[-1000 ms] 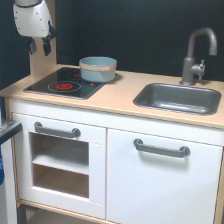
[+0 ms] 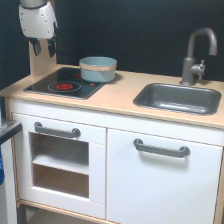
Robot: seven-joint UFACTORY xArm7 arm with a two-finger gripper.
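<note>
My gripper [image 2: 43, 48] hangs in the air at the upper left, over the back left corner of the toy kitchen. Its dark fingers look spread apart, with nothing visible between them. To its right and lower in the picture, a blue-grey pot [image 2: 98, 70] stands upright on the counter. The pot is at the right rear edge of the black stovetop [image 2: 62, 83], which carries red ring marks. Whether the pot's base overlaps the stovetop is hard to tell.
On the right is a grey sink [image 2: 138, 98] with a tall curved faucet [image 2: 190, 60] behind it. Bare wooden counter [image 2: 120, 88] lies between pot and sink. Below are an oven door [image 2: 85, 133] and a closed cabinet door [image 2: 165, 180]. A wooden upright [image 2: 42, 64] rises near my gripper.
My gripper has shifted a little to the right and slightly lower. The pot has stayed in place.
</note>
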